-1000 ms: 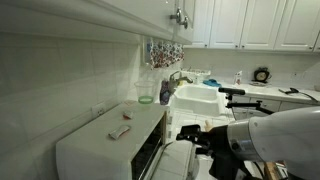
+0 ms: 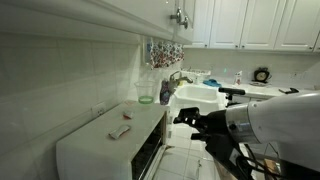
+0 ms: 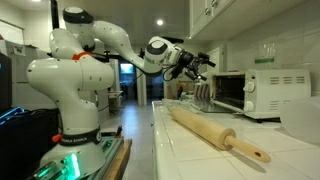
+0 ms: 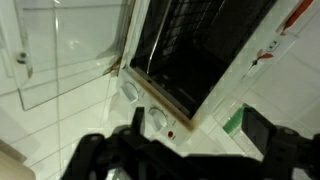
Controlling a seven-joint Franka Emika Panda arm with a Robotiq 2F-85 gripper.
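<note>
My gripper (image 3: pixel 192 68) hangs in the air in front of the white toaster oven (image 3: pixel 278 90). In the wrist view its two dark fingers stand wide apart at the lower edge, with nothing visible between them, so the gripper is open. Beyond the fingers shows the oven's dark cavity (image 4: pixel 195 45), with wire racks inside. Along its frame sit white knobs (image 4: pixel 157 119). A translucent panel (image 4: pixel 70 45), apparently the oven's opened door, fills the upper left. In exterior view 1 the oven (image 2: pixel 108 145) stands against the left wall, and my gripper (image 2: pixel 190 120) is to its right.
A wooden rolling pin (image 3: pixel 215 130) lies on the white counter (image 3: pixel 165 155) below my arm. A green-bottomed clear container (image 2: pixel 146 99) stands on top of the oven, near the sink (image 2: pixel 197 97). Cabinets (image 2: pixel 150 12) overhang the oven.
Over the last second my arm and gripper have risen in exterior view 1. The oven and the things around it have stayed put.
</note>
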